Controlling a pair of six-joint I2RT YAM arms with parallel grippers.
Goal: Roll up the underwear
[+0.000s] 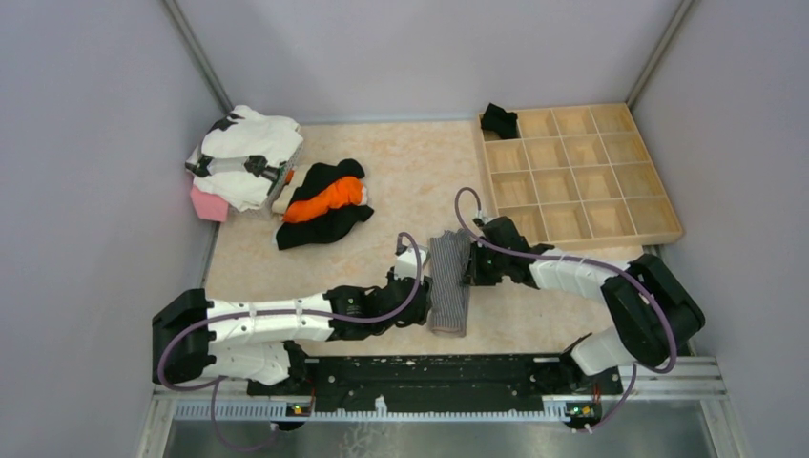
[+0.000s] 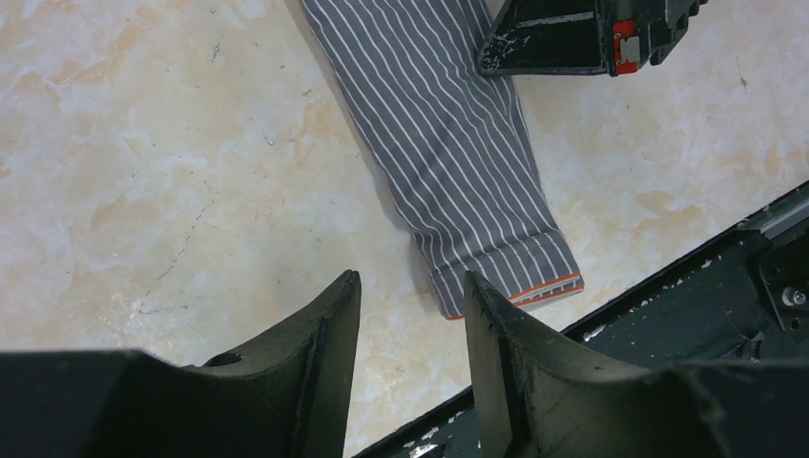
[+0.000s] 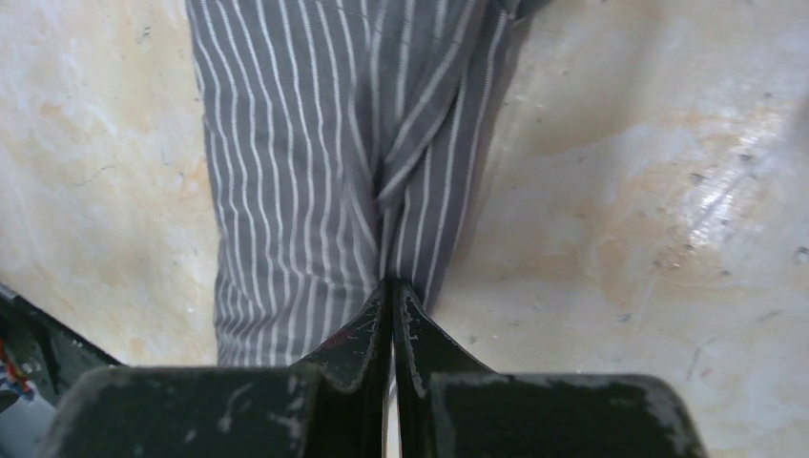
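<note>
Grey striped underwear lies folded into a long strip at the table's front middle, its near end showing an orange edge in the left wrist view. My left gripper hovers just left of that end, fingers apart, holding nothing. My right gripper is shut at the strip's right side, its tips on the striped fabric; whether any cloth is between them I cannot tell. The fabric is creased there.
A wooden grid box with black cloth in one cell stands behind. A basket of white clothes and a pile of dark and orange clothes lie back left. The table's centre-left is clear.
</note>
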